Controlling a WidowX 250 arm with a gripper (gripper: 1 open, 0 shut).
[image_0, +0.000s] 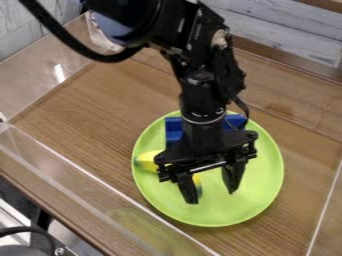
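Observation:
My black gripper hangs over a bright green round plate, its two fingers parted with nothing visible between them. A yellow object, banana-like, lies on the plate's left side, partly behind the left finger. A blue object sits at the back of the plate, largely hidden behind the gripper and arm.
The wooden table is clear left of the plate. Clear panels edge it at left and front. A white plank wall stands behind, and a black cable crosses the upper left.

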